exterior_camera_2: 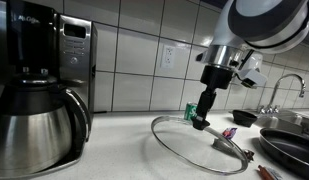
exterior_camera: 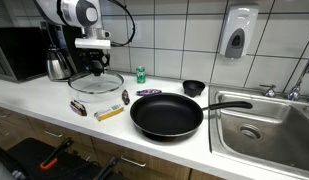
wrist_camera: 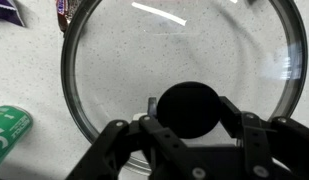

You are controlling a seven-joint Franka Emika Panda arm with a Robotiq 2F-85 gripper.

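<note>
A clear glass lid with a dark rim (wrist_camera: 69, 75) and a round black knob (wrist_camera: 188, 109) fills much of the wrist view. My gripper is shut on the knob. In exterior view 1 the lid (exterior_camera: 97, 91) is low over the left part of the counter, left of the black frying pan (exterior_camera: 167, 116). Exterior view 2 shows the lid (exterior_camera_2: 199, 150) tilted, hanging from my gripper (exterior_camera_2: 201, 122). Whether its lower edge touches the counter, I cannot tell.
A coffee maker (exterior_camera_2: 39, 95) stands at the left. Around the lid are a green can (exterior_camera: 141, 74), a small black bowl (exterior_camera: 193, 88), a yellow-wrapped bar (exterior_camera: 109, 113) and other small wrapped items. The sink (exterior_camera: 264, 130) is at the right.
</note>
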